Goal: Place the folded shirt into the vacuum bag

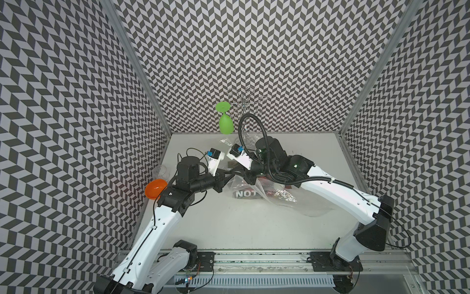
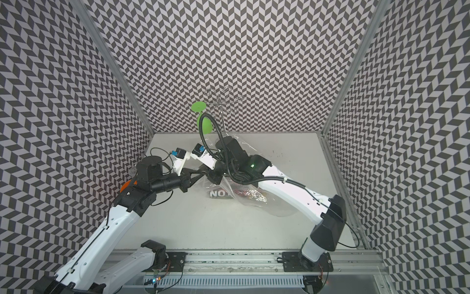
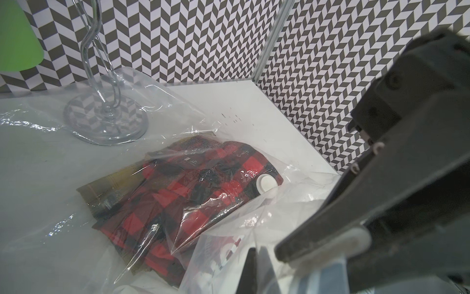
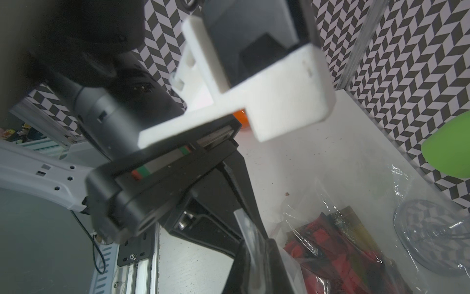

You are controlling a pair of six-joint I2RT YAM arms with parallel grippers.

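Observation:
A clear vacuum bag (image 1: 308,205) lies mid-table with a red-and-black plaid shirt (image 3: 176,196) inside, seen under the plastic beside olive fabric and a white valve (image 3: 266,183). My two grippers meet over the bag's near part. My right gripper is shut on a strip of clear bag plastic. My left gripper (image 1: 229,175) is shut close beside it, at the same raised fold of plastic; whether film lies between its fingertips is hard to tell.
An orange bowl (image 1: 156,188) sits at the left edge. At the back stand a metal rack (image 1: 244,104) and a green item (image 1: 225,123) hanging from it. The front of the table is clear.

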